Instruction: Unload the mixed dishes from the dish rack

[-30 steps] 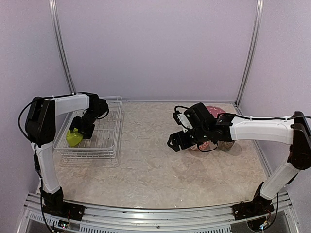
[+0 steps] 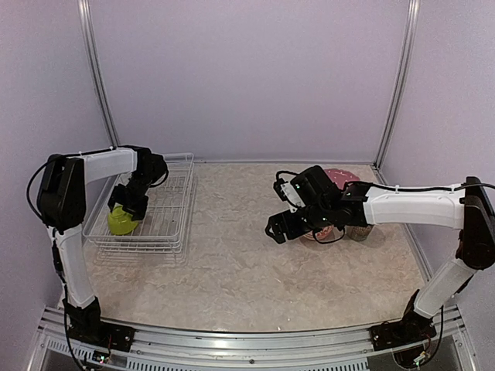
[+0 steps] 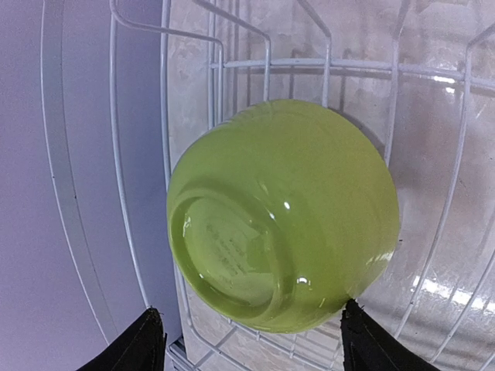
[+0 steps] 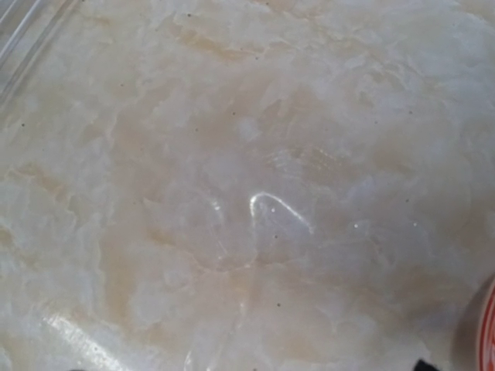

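A lime-green bowl (image 3: 286, 201) lies tipped on its side, its foot ring showing, in the white wire rack (image 2: 178, 224) on the left. My left gripper is over it with fingers apart, one fingertip at or against the bowl's lower right edge; nothing shows clamped between them. My right gripper (image 2: 280, 229) hovers over the counter on the right; its fingers are hard to make out, and its wrist view shows mostly bare marble.
Behind the right arm are a pink plate (image 2: 340, 175), a red-patterned dish (image 4: 486, 332) and a brownish cup (image 2: 360, 232). The middle of the counter (image 2: 232, 263) is clear.
My left gripper has shifted slightly over the rack, and more of the green bowl shows beneath it. The right arm is essentially still.
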